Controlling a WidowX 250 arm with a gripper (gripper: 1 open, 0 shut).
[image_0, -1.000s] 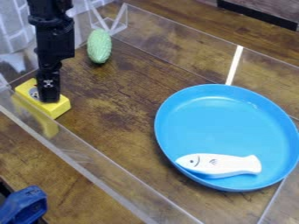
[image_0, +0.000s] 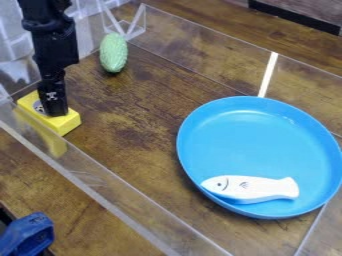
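My black gripper (image_0: 48, 100) reaches down at the upper left to a yellow block (image_0: 58, 121), its open fingers at the block's top, partly hiding it. A small grey, patterned spot shows on the block beside the fingers. Whether the fingers touch the block is hard to tell.
A green ribbed object (image_0: 115, 53) stands behind to the right. A blue plate (image_0: 254, 140) with a white fish-shaped piece (image_0: 251, 188) fills the right. Clear plastic walls cross the left side, and a dark blue item (image_0: 24, 236) lies at the lower left. The central wood floor is clear.
My gripper has shifted very slightly over the yellow block. The other things have stayed where they were.
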